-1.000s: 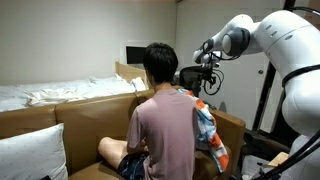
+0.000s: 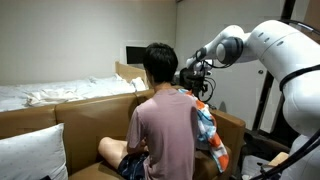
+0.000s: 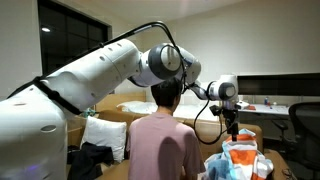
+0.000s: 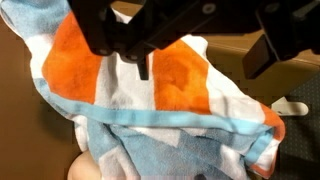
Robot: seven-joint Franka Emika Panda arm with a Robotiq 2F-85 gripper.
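A towel with orange, white and light blue parts fills much of the wrist view. In exterior view 1 the same towel drapes over the sofa's right arm, partly hidden by a seated person. Exterior view 2 shows it bunched below the gripper. My gripper is open above the cloth, its dark fingers spread apart at the top of the wrist view. Nothing is held between them. Whether a fingertip touches the cloth cannot be told.
A person in a pink shirt sits on the brown sofa close beside the towel. White pillow lies at the sofa's left. Behind stands a bed; a dark chair is at the far right.
My arm has come down and slightly left, bringing the gripper lower toward the towel. The person and the towel look unmoved.
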